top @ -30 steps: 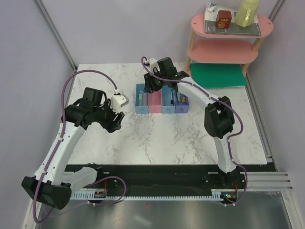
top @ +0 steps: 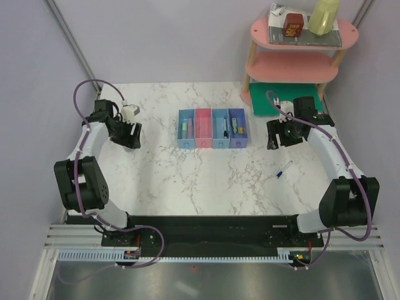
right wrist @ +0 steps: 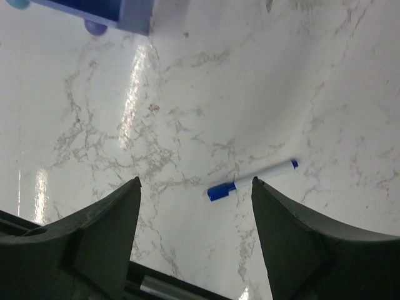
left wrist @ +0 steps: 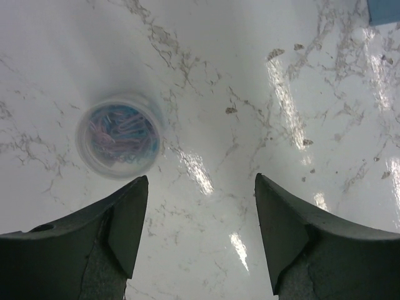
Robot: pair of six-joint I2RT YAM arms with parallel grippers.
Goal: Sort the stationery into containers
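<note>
In the left wrist view, a round clear tub (left wrist: 119,137) of pinkish and bluish clips stands ahead and left of my left gripper, whose fingers are apart with only bare table between them. A white marker with a blue cap (right wrist: 250,180) lies on the table in the right wrist view. My right gripper hangs open above the table, the marker partly past its right fingertip. Joined bins stand mid-table: a blue bin (top: 186,144) with green and purple items, an empty pink bin (top: 204,143), a blue bin (top: 220,144) with a dark pen, a purple bin (top: 238,144) with small items.
A pink shelf (top: 294,65) rises at the back right, bearing a book, a red box (top: 293,25) and a yellow-green cup (top: 323,17). Beneath it lies a green mat (top: 262,103). The front middle of the table is clear.
My right gripper has swung from over the bins rightward and forward toward the marker, which the arm had hidden. My left gripper has moved left, over the tub's side of the table.
</note>
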